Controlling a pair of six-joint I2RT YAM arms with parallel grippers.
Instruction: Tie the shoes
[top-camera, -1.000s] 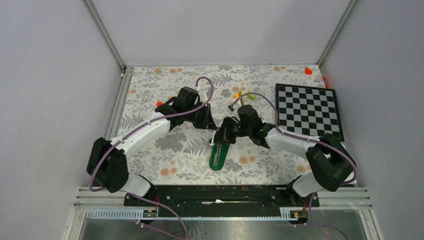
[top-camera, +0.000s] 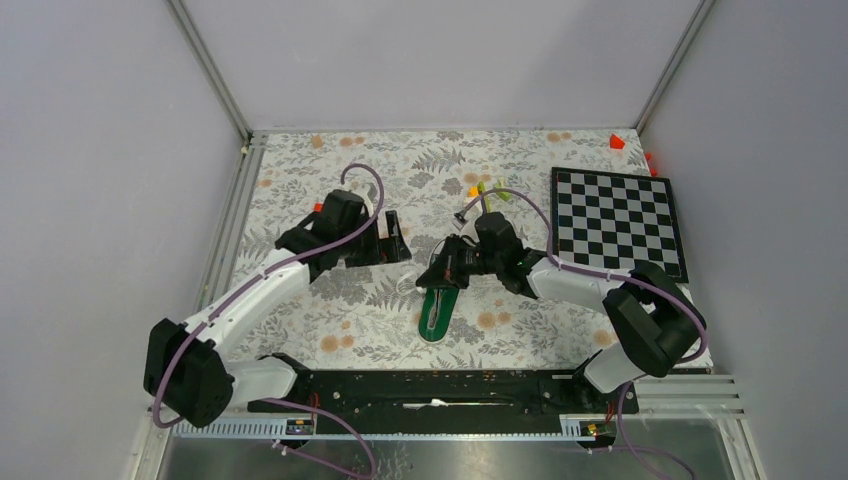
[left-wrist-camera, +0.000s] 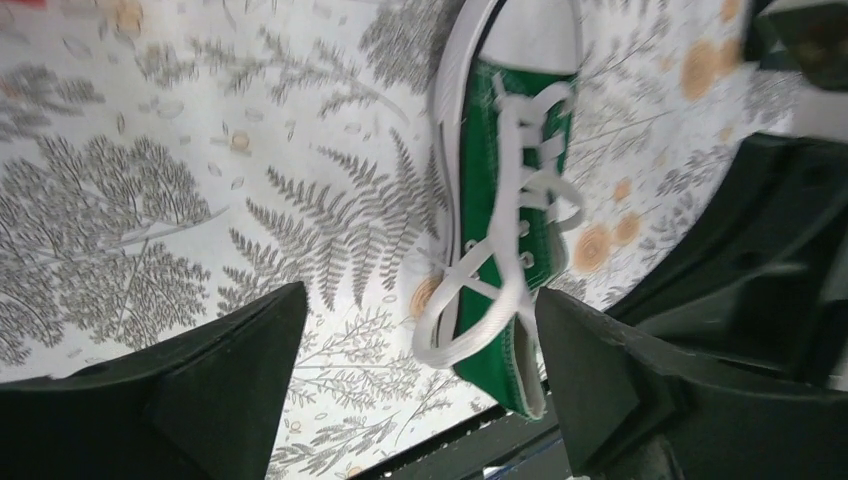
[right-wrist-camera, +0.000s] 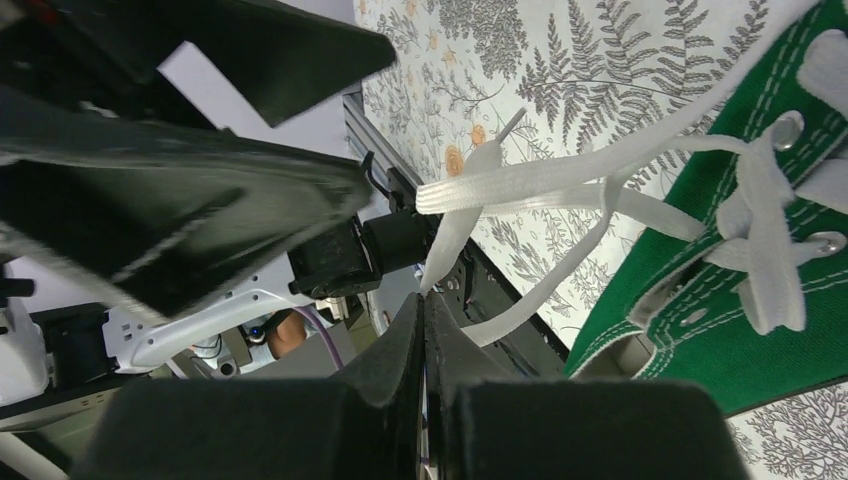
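Note:
A green shoe (top-camera: 436, 316) with white laces lies on the patterned table below both grippers. In the left wrist view its laces (left-wrist-camera: 508, 190) run along it, with a loose loop at the lower end. My left gripper is open above and left of the shoe, nothing held. My right gripper is shut over the shoe, with a white lace (right-wrist-camera: 450, 240) running into its fingertips. Other lace strands (right-wrist-camera: 555, 175) cross loosely beside it. In the top view the right gripper covers much of the shoe's upper part.
A checkerboard (top-camera: 614, 225) lies at the right. Small yellow, green and red objects lie toward the back. Free table surrounds the shoe, mainly at the back left and front. The two grippers are close together.
My left gripper has moved away from the right one toward the left and now stands open. The right gripper has barely moved, shifting slightly toward the front.

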